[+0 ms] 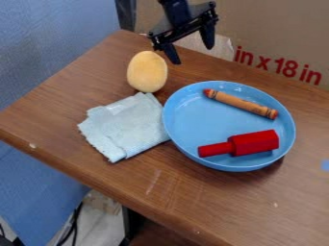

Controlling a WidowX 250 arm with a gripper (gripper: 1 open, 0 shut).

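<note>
The black gripper [191, 46] hangs at the top centre over the back of the table, open, with nothing between its fingers. Below and left of it sits a yellow oval object [146, 71]. A folded light blue cloth [122, 125] lies in front of that. To the right, a blue plate [217, 126] holds an orange crayon-shaped stick [241, 104] and a red cylindrical piece with a narrower handle [241, 143].
The wooden table [154, 202] is clear at the front and far left. A cardboard panel [283, 38] stands behind it, and a blue surface drops away at the left edge.
</note>
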